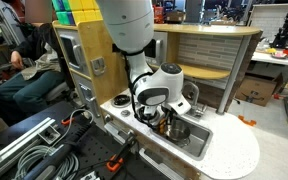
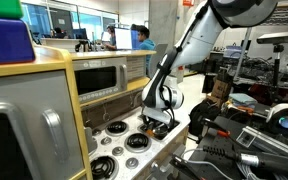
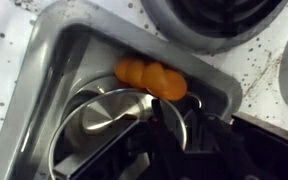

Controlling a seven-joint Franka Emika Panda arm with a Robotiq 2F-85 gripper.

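Observation:
A shiny metal pot [image 3: 102,118] lies in the grey sink [image 3: 41,75], its round rim facing up in the wrist view. Beside the pot, at the sink's wall, is a lumpy orange object [image 3: 150,78]. My dark gripper reaches over the pot's rim from below in that view, close to the orange object. From outside, the gripper [image 1: 165,122] is low in the left part of the sink, partly hidden by the white arm. The fingers blend into dark shapes, so their spacing is unclear, and I cannot tell whether they touch anything.
A faucet [image 1: 197,96] rises behind the sink. Stove burners [image 2: 137,141] lie on the other side, near a microwave [image 2: 101,77]. The white counter [image 1: 232,146] right of the sink is clear.

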